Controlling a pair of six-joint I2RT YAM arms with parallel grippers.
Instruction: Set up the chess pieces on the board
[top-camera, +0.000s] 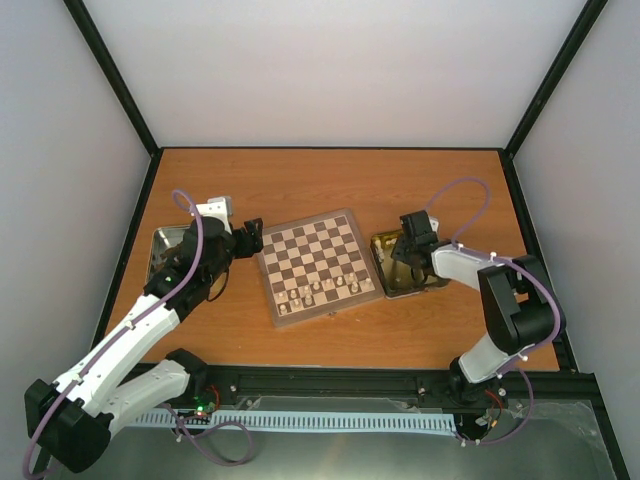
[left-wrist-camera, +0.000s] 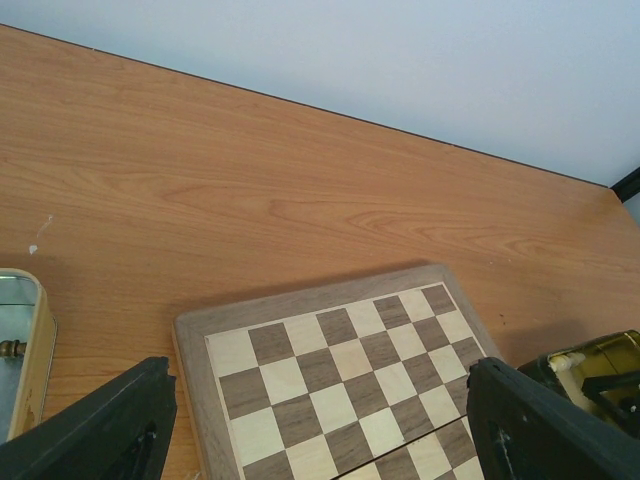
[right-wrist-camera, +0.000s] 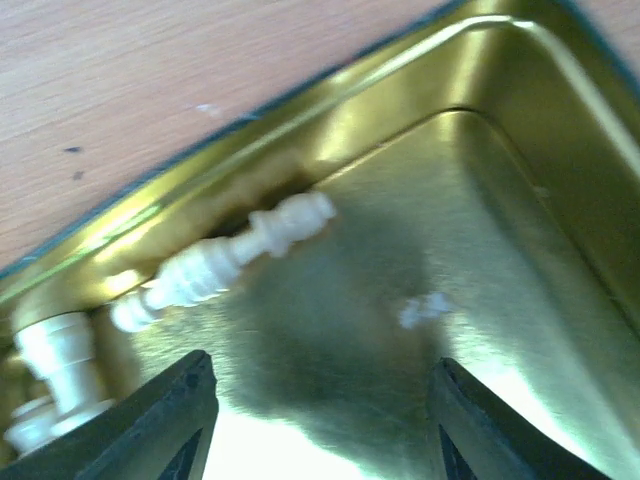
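In the top view the chessboard lies mid-table with light pieces on its near rows. My right gripper is down at the brass tray right of the board. In the right wrist view its fingers are apart above the tray floor, nothing between them; two white pieces, one lying along the wall, another at left, are blurred. My left gripper is open and empty above the board's left side; its fingertips frame the board in the left wrist view.
A silver tray with a piece inside sits left of the board, partly hidden by the left arm. The back of the table is clear.
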